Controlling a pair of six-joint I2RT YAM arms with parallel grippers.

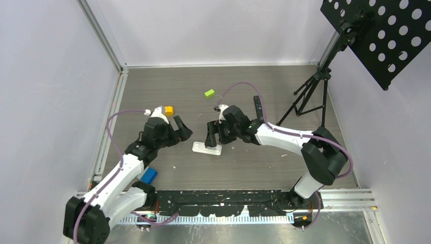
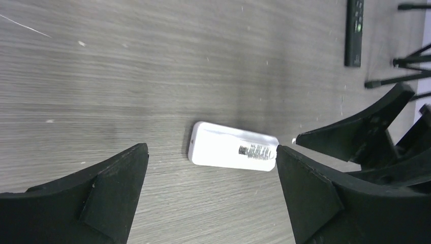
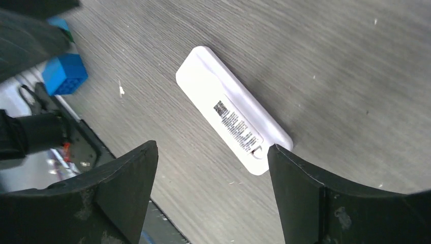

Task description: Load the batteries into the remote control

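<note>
A white remote control (image 1: 200, 148) lies flat on the grey table, angled in both wrist views. A dark striped patch (image 3: 238, 126) shows in a recess near one end; whether it is a label or batteries, I cannot tell. My left gripper (image 1: 185, 128) stands open to the left of the remote, apart from it. In the left wrist view the remote (image 2: 221, 148) appears between and beyond its fingers. The right gripper (image 1: 212, 137) is over the remote's right end in the top view. Its fingers (image 3: 300, 190) are spread, with nothing held between them.
A black remote (image 1: 258, 107) lies behind the right arm, near a tripod (image 1: 315, 91). Small blocks rest around: green (image 1: 209, 93), yellow (image 1: 168, 110) and blue (image 1: 148, 175). Behind the white remote the table is largely clear.
</note>
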